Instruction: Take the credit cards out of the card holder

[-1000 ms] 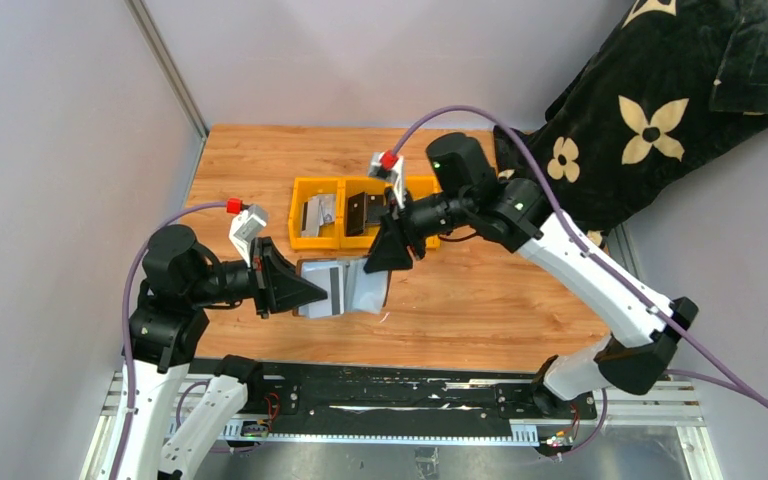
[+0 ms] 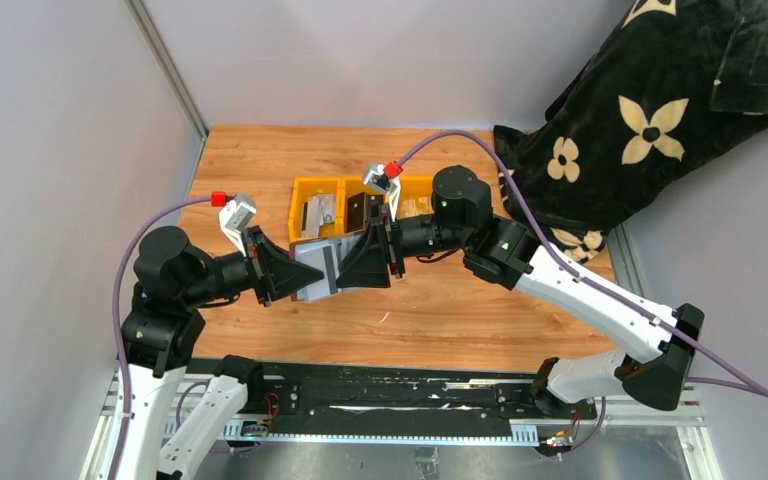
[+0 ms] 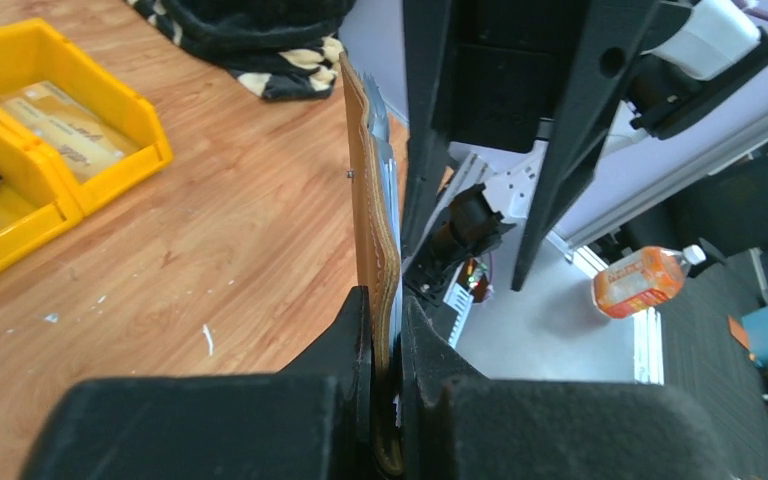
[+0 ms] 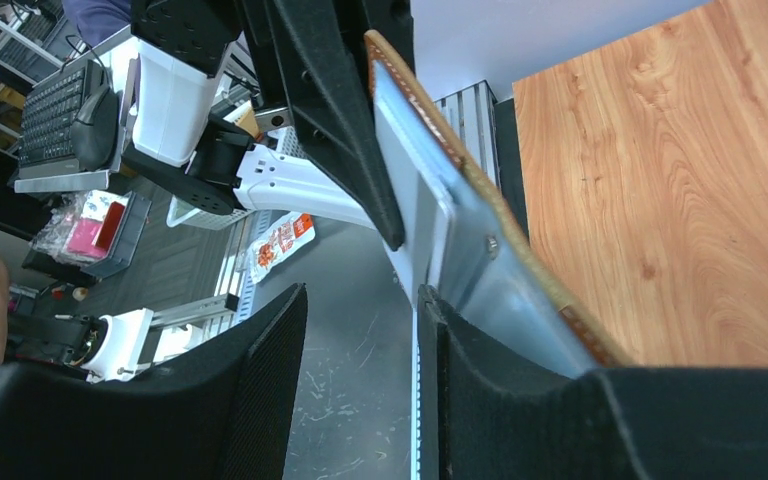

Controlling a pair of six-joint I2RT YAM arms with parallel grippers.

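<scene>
The opened card holder hangs above the wooden table, tan outside with clear sleeves and pale cards inside. My left gripper is shut on its edge, seen side-on in the left wrist view. My right gripper is open at the holder's inner face, one fingertip against or very near the sleeves; whether it touches, I cannot tell. In the top view its fingers cover the holder's right part.
A yellow compartment bin holding cards and dark wallets sits behind the holder. A black patterned cloth lies at the back right. The table is clear in front.
My right gripper has moved left and slightly down in the top view, onto the holder's right part, after pulling back and up earlier. The holder has shifted slightly; the left gripper keeps hold.
</scene>
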